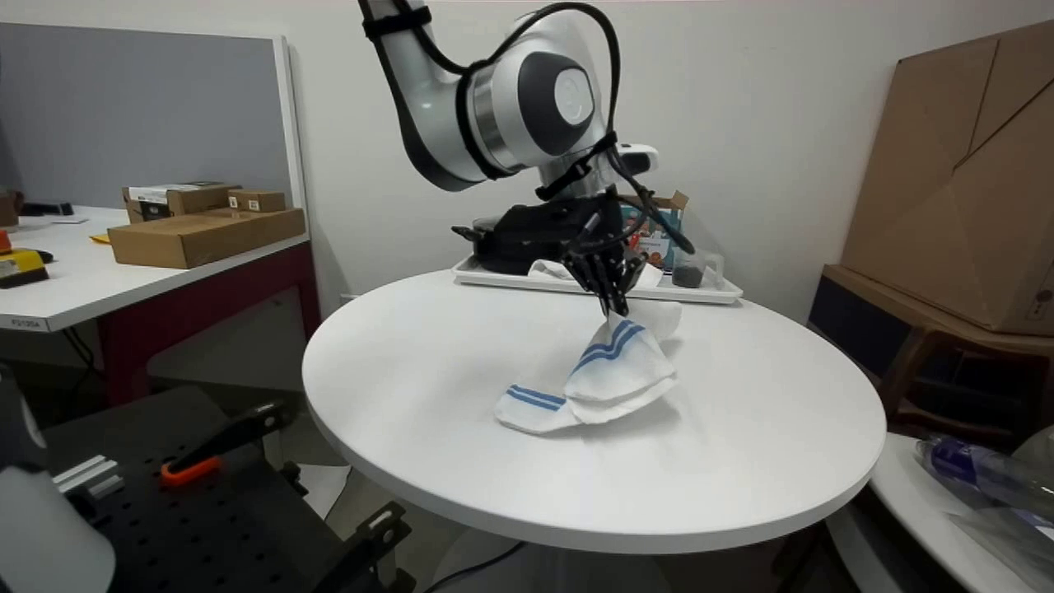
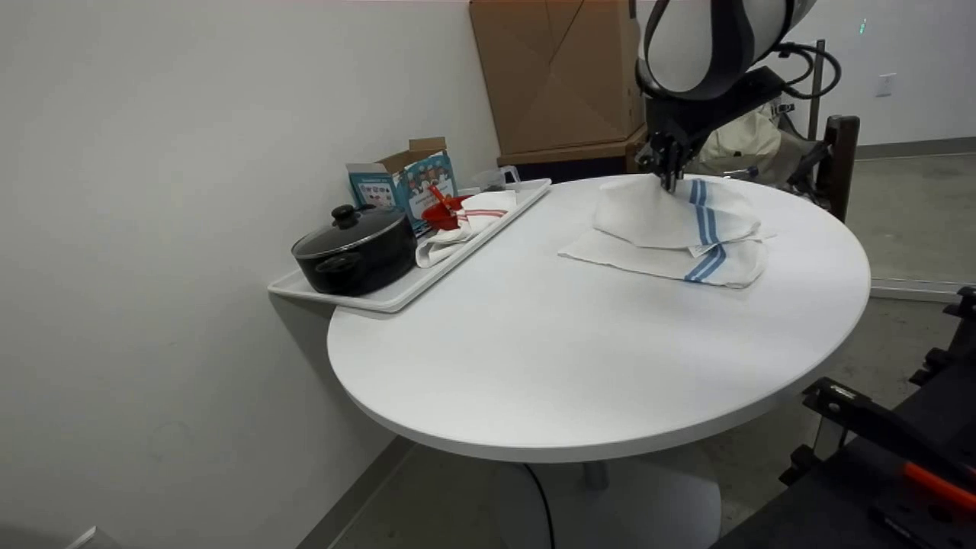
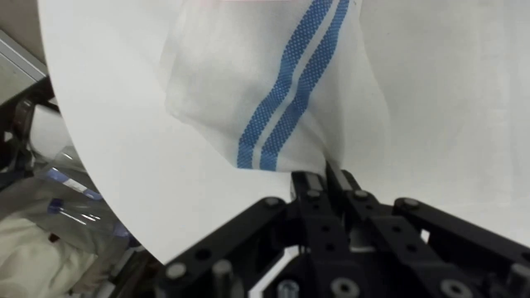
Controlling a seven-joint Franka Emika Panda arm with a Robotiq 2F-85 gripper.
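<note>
A white towel with blue stripes (image 1: 614, 371) lies partly bunched on the round white table (image 1: 435, 346). My gripper (image 1: 614, 305) points down over it, shut on a pinch of the cloth, which rises to the fingertips. From the other side, the towel (image 2: 659, 219) spreads in overlapping layers under the gripper (image 2: 670, 183). In the wrist view, the gripper has its fingers close together with a fold of the towel (image 3: 238, 84) between them, next to the blue stripes. Part of the cloth still rests on the tabletop.
On a white tray (image 2: 412, 297) against the wall stand a black lidded pot (image 2: 357, 256), an open blue box (image 2: 412, 187), a red item (image 2: 445, 212) and another cloth (image 2: 471, 219). The table's near part in the second exterior view is bare.
</note>
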